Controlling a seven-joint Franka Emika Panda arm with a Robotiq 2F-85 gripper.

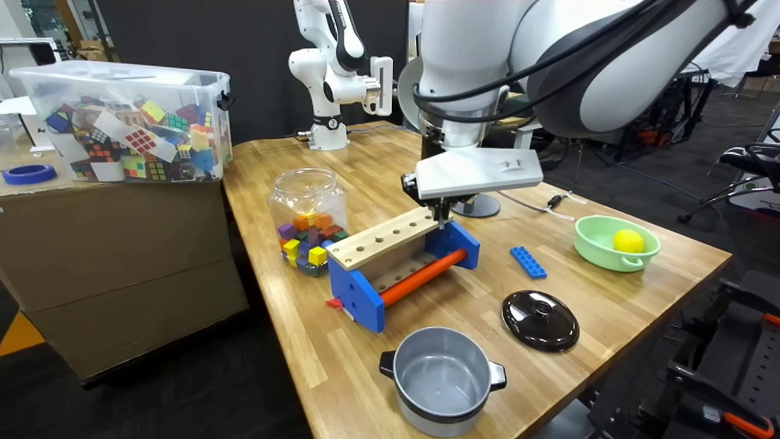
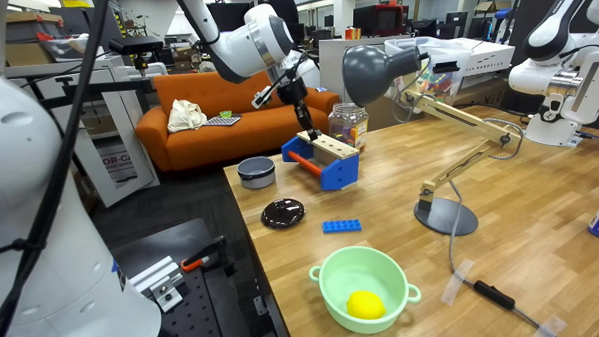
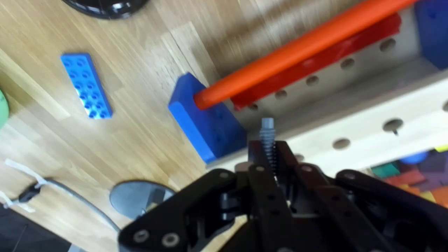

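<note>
In the wrist view, a grey threaded bolt sticks out from between the black fingers of my gripper, which is shut on it. Below is a toy workbench with blue end pieces, an orange bar and a pale wooden top board with a row of round holes. My gripper is over the end of that board nearest the lamp base, as seen in exterior view 1. The bolt's tip is close to the board's inner edge; whether it touches anything cannot be told. The fingers cover part of the board.
A clear jar of coloured blocks stands beside the workbench. Around it are a grey pot, a black lid, a blue brick and a green bowl with a yellow lemon. A desk lamp stands nearby.
</note>
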